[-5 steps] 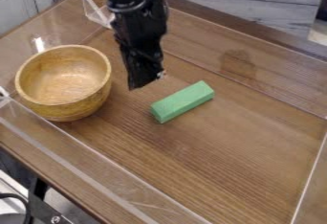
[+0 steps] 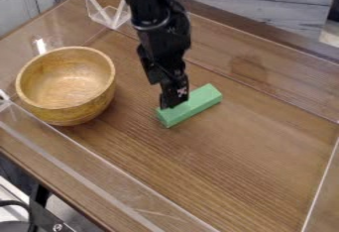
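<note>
A green rectangular block (image 2: 196, 107) lies on the wooden table, right of centre. My black gripper (image 2: 172, 93) is open, pointing down at the block's left end, just over or beside it; whether it touches is unclear. The gripper and arm hide part of the table behind them.
A large yellow bowl (image 2: 66, 82) stands at the left near the table's edge. A clear plastic item (image 2: 109, 8) is at the back left. The right and front of the wooden table (image 2: 232, 176) are otherwise bare.
My gripper has moved down and forward toward the green block's left end. The bowl and block have not visibly moved.
</note>
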